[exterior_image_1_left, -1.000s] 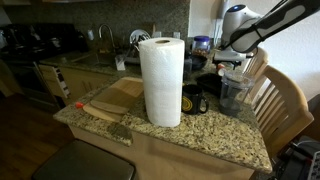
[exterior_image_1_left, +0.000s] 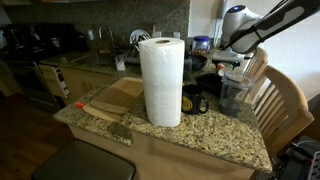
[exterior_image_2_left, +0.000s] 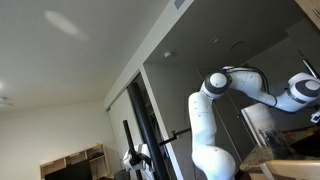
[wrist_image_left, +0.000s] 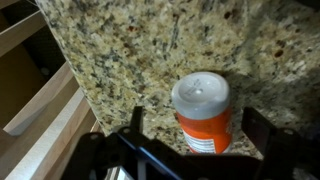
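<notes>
In the wrist view an orange bottle with a white cap (wrist_image_left: 203, 96) stands on the speckled granite counter (wrist_image_left: 130, 60), seen mostly from above. My gripper is open, one dark finger (wrist_image_left: 134, 128) to the left of the bottle and the other to its right. A gap shows on the left side between finger and bottle; I cannot tell whether the right finger touches it. From exterior view 1 the gripper appears small at the counter's far right end, among other items, and the bottle is hard to make out there.
A tall paper towel roll (exterior_image_1_left: 162, 85), a black mug (exterior_image_1_left: 193, 99) and a clear container (exterior_image_1_left: 235, 90) stand nearer on the counter. Wooden boards (exterior_image_1_left: 115, 97) lie to the left. A wooden chair (exterior_image_1_left: 285, 100) is close on the right.
</notes>
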